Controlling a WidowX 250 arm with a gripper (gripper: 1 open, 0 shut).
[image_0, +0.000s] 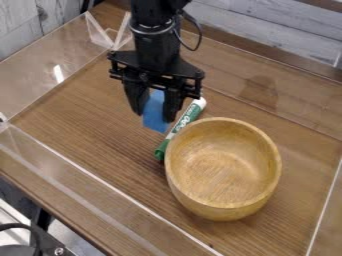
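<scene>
My black gripper (155, 100) is shut on a blue object (154, 114), which it holds above the wooden table, left of the bowl. A green and white tube (170, 143) lies at a slant to the right of the held object, next to a light wooden bowl (222, 190) at the front right. The fingertips are partly hard to make out against the dark arm.
The wooden table (80, 140) is clear on the left and at the back right. Pale walls or edges line the left and back. A black cable lies at the bottom left corner.
</scene>
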